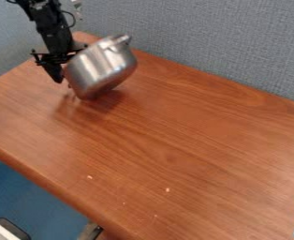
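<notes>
A steel pot [102, 67] is tipped up on its side at the left of the wooden table, its base and outer wall toward the camera and a handle at the upper right. My black gripper [53, 61] is at the pot's left side, low over the table, partly behind it. Whether its fingers are shut on the pot or open cannot be made out. The inside of the pot is hidden.
The wooden table [199, 150] is bare to the right and front. A grey partition [213, 37] runs along the back. The table's edge drops to blue floor at the lower left.
</notes>
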